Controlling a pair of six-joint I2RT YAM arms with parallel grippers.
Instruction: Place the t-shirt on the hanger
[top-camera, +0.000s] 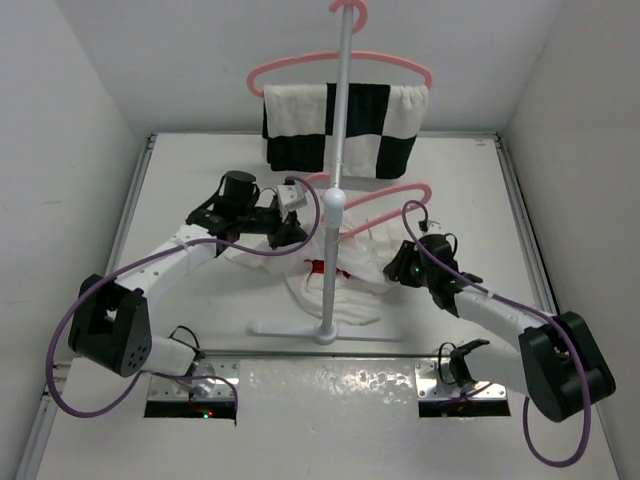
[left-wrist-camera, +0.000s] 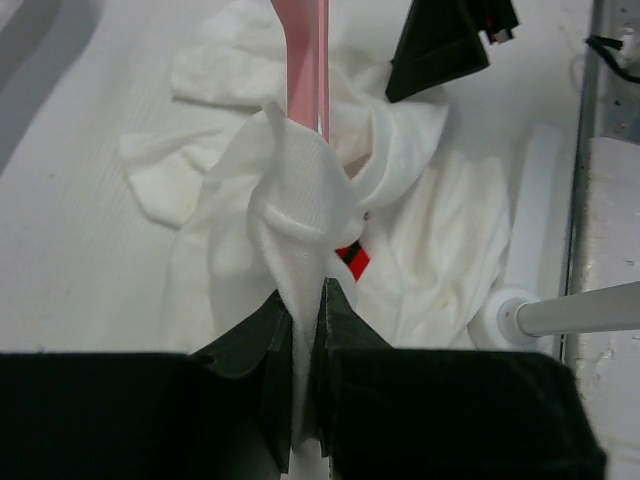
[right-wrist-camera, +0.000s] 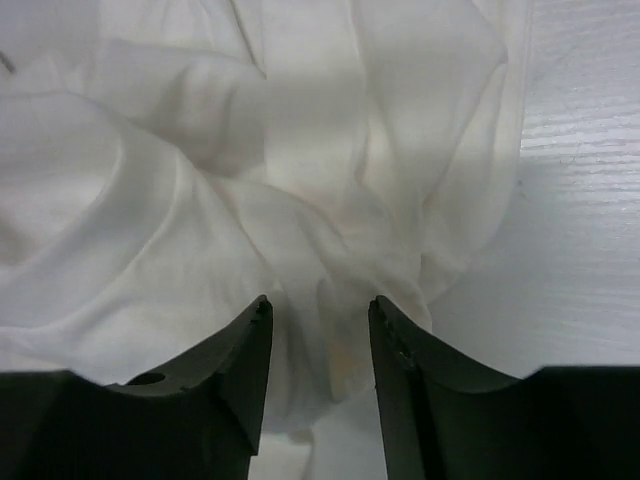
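Note:
A white T-shirt (top-camera: 330, 300) with a red-and-black mark (left-wrist-camera: 352, 258) lies crumpled beneath a pink hanger (top-camera: 405, 188) on the white stand (top-camera: 329, 280). My left gripper is shut on a bunched part of the shirt, which is drawn up around the hanger's pink end in the left wrist view. My right gripper is low at the shirt's right side, part open, its fingertips over white folds; whether cloth is between them is unclear.
A black-and-white checkered cloth (top-camera: 345, 120) hangs on an upper pink hanger (top-camera: 300, 58). The stand's pole and base (top-camera: 280, 330) stand in front of the shirt. Bare table (top-camera: 170, 170) shows at both sides.

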